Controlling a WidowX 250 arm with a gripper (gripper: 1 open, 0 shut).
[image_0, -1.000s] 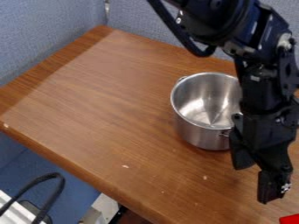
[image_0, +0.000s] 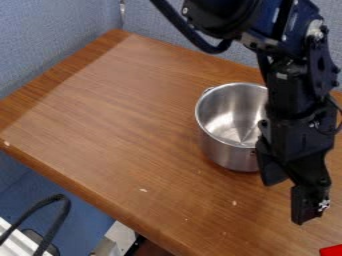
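A steel pot (image_0: 225, 125) stands on the wooden table (image_0: 107, 120), right of its centre. My black gripper (image_0: 291, 190) hangs just to the right of the pot, low over the table, its open fingers pointing down and nothing visible between them. The arm covers part of the pot's right side. A small red object (image_0: 330, 251) lies at the bottom right corner, partly out of view, just below the gripper.
The left and middle of the table are bare. Grey-blue padded walls stand behind. Black cables (image_0: 44, 212) and white hardware lie off the table's near-left edge.
The gripper has shifted slightly up and left over the last second. The pot and red object have stayed put.
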